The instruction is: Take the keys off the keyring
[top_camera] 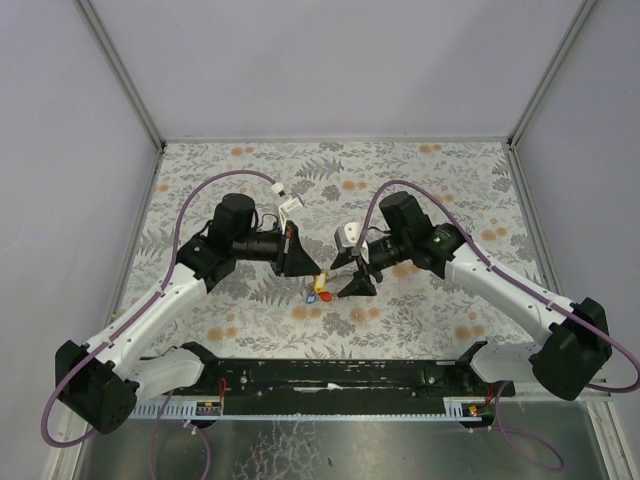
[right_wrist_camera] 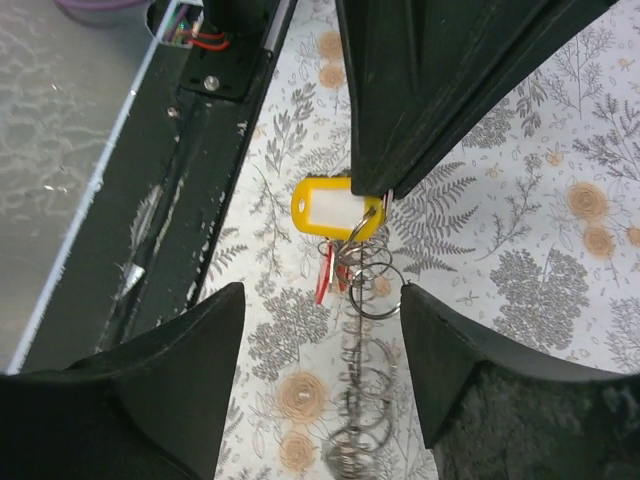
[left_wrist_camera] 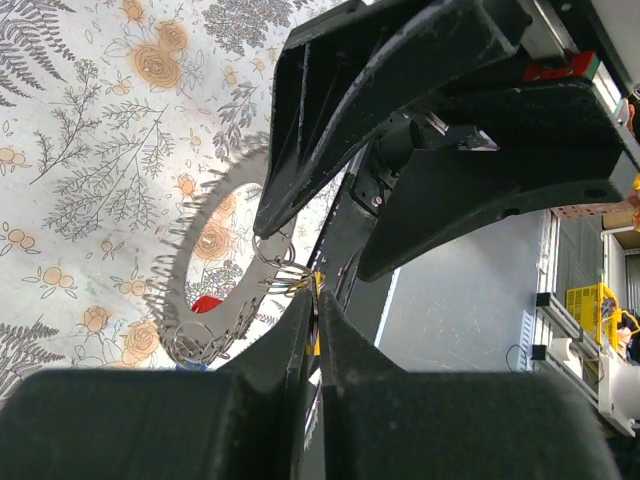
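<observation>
In the left wrist view, my left gripper is shut on thin metal of the keyring (left_wrist_camera: 285, 272). From its fingertips hangs a yellow-edged tag (right_wrist_camera: 338, 208), clear in the right wrist view, with small rings and a metal chain (right_wrist_camera: 352, 400) trailing below. A red tag (right_wrist_camera: 326, 278) shows behind the rings; red (top_camera: 325, 296) and blue (top_camera: 311, 298) tags show in the top view. My right gripper (top_camera: 346, 278) is open, its fingers (right_wrist_camera: 205, 330) apart on either side of the hanging rings, nothing clamped between them. Separate keys are hard to make out.
The patterned tabletop (top_camera: 420, 320) is free around the two grippers. A black rail (top_camera: 330, 385) runs along the front edge. Pale walls stand at the sides and back.
</observation>
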